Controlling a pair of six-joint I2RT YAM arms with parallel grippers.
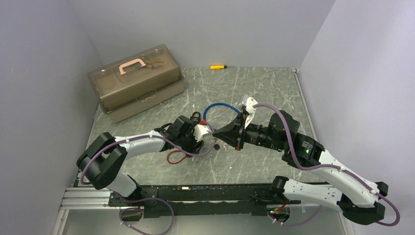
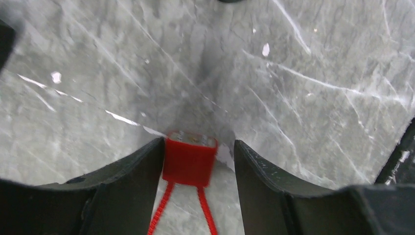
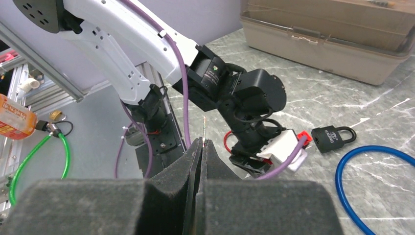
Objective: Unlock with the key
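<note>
A red block-shaped lock (image 2: 189, 159) with a red cord lies on the table between the parted fingers of my left gripper. It sits close to the left finger, with a gap on the right side. In the top view that gripper covers the block, and the red cord (image 1: 169, 158) loops out beside it. My right gripper is shut, raised right of the left arm. A thin metal sliver (image 3: 204, 126) sticks up from its fingertips; it appears edge-on, so I cannot tell whether it is a key.
A black padlock (image 3: 329, 138) lies just behind the left gripper. A blue cable (image 1: 220, 104) curves beside it. Small metal pieces (image 1: 225, 146) lie near the right gripper. A brown toolbox (image 1: 142, 100) fills the back left; a yellow screwdriver (image 1: 217, 67) lies at the back.
</note>
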